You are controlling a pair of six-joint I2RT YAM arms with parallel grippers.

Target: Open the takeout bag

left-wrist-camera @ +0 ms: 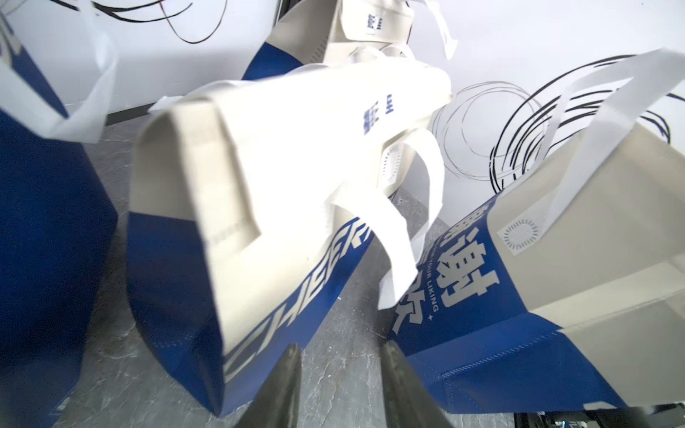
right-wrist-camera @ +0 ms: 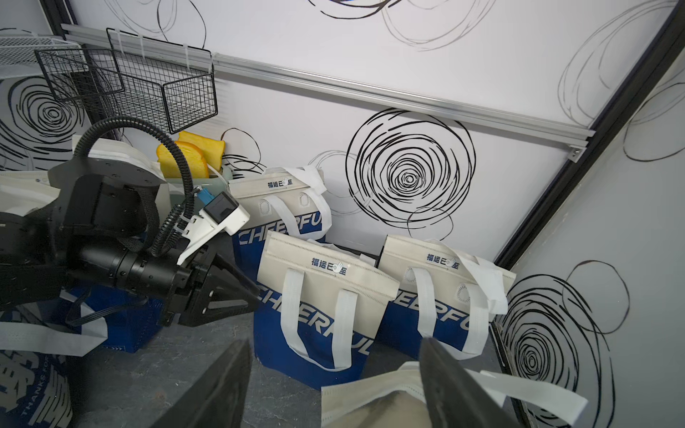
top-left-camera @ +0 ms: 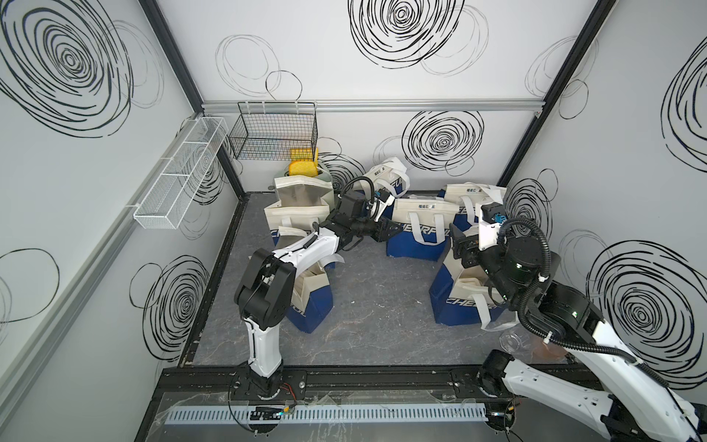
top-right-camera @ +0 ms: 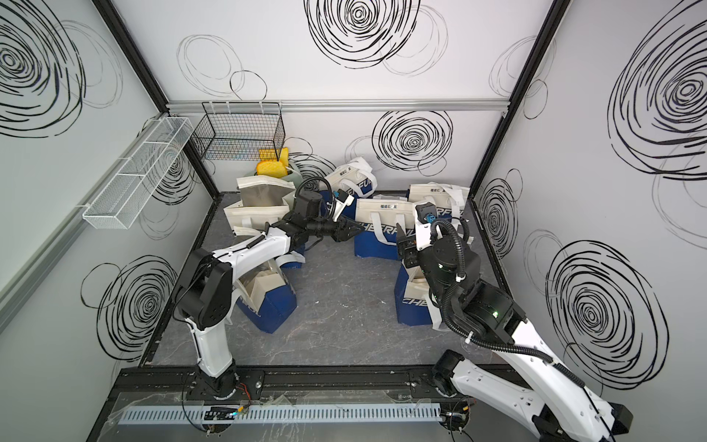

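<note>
Several blue-and-cream takeout bags stand on the grey floor. The middle back bag has its cream top folded over, handles hanging down its front. In the left wrist view this bag stands ahead of my left gripper. That gripper's fingers are apart, with bare floor showing between them. My right gripper hangs above the right front bag, its fingers wide apart. Part of this bag's cream rim shows below and between those fingers; contact cannot be told. My right arm hides much of it from above.
Two more folded-top bags stand behind, one at back centre and one at back right. Bags with open tops line the left side. A black wire basket hangs on the back wall. The middle floor is clear.
</note>
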